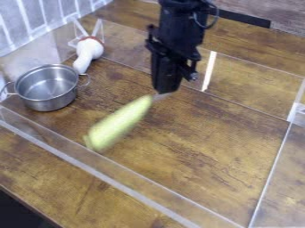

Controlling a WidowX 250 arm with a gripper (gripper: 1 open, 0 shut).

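The black gripper point(159, 83) hangs over the middle of the wooden table, blurred; its fingers appear shut. Just below it, a pale yellow-green elongated object point(117, 125) extends down-left, with a thin end at the fingertips. Whether that end is between the fingers or just behind them is hard to tell.
A steel pot point(46, 89) stands at the left. A white object point(87, 53) lies behind it, upper left. Clear panels border the work area. The table's right part point(226, 160) is bare.
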